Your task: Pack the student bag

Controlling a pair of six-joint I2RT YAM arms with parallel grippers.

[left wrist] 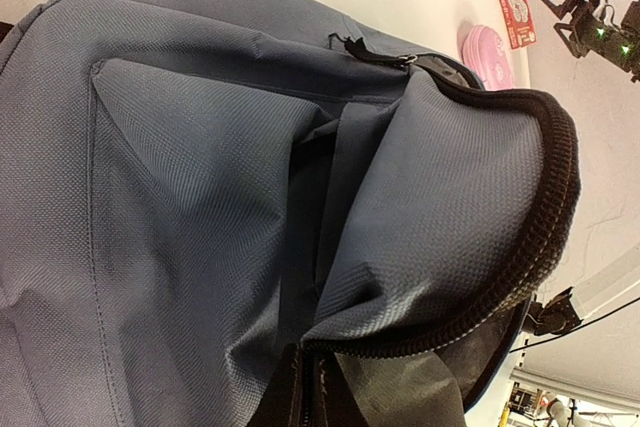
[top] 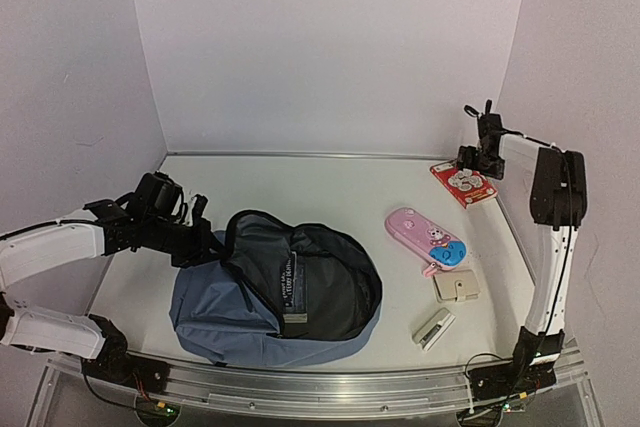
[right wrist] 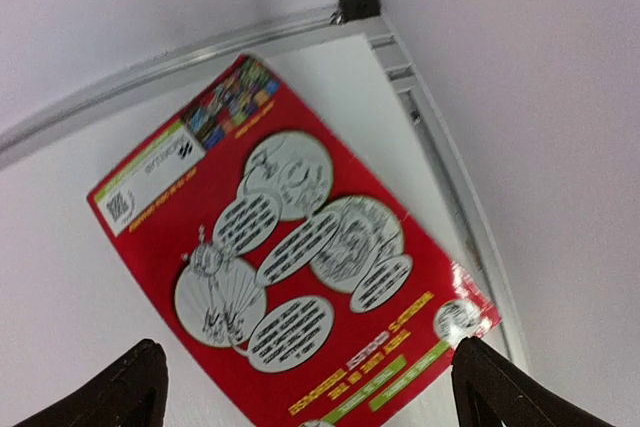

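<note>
A blue-grey backpack [top: 215, 307] lies on the table with its main compartment gaping. My left gripper is shut on the zipper edge of the bag's opening, holding that flap raised. At the back right corner lies a flat red book [right wrist: 300, 257] with white drawings. Over it hangs my right gripper, its fingers [right wrist: 115, 392] spread wide with nothing between them; the book is below and apart from them. A pink pencil case [top: 415, 230], a beige wallet [top: 457, 286] and a small whitish box-like item [top: 433, 329] lie right of the bag.
Walls close in the table at the back and both sides; the metal rail [right wrist: 430, 137] runs close to the book's right corner. Bare tabletop [top: 310, 187] stretches between the bag and the back wall.
</note>
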